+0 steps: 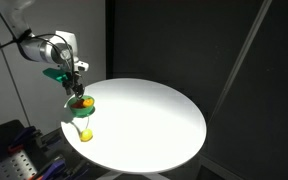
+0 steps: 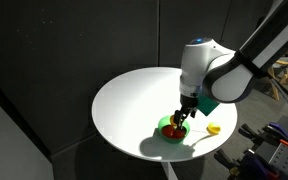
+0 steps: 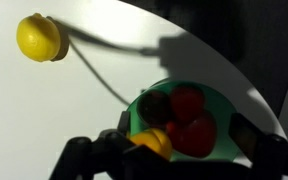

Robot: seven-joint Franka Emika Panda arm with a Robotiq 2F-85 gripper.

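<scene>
A green bowl point(image 1: 79, 111) stands near the table's edge, holding several fruits. In the wrist view these include an orange one point(image 3: 152, 141), red ones point(image 3: 196, 136) and a dark one point(image 3: 154, 106). A yellow lemon point(image 1: 86, 135) lies apart on the table, outside the bowl; the wrist view has this lemon point(image 3: 39, 38) at top left. My gripper is over the bowl, its dark fingers spread wide to either side of the fruit. The fingers are open, and no fruit appears lifted out of the bowl.
The white oval table point(image 1: 154, 120) is bare across its middle and far side. Its rounded edge runs close beside the bowl. Dark equipment point(image 1: 14, 140) stands off the table's near left side.
</scene>
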